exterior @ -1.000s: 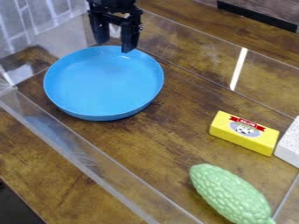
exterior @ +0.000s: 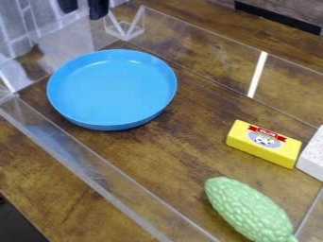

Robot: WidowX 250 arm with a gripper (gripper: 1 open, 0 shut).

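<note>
A blue round plate (exterior: 111,89) lies empty at the upper left inside a clear-walled tray on the wooden surface. Only a dark piece of my gripper (exterior: 98,9) shows at the top edge, above and behind the plate; its fingertips are too cut off to judge. A yellow box with a red label (exterior: 263,142) lies at the right. A pale green bumpy vegetable (exterior: 248,208) lies at the bottom right.
A white block (exterior: 312,153) sits at the right edge beside the yellow box. Clear walls (exterior: 89,175) run around the work area. The wooden middle between plate and box is free.
My dark gripper has risen from just behind the plate to the top edge of the view, mostly out of sight. The objects lie where they were.
</note>
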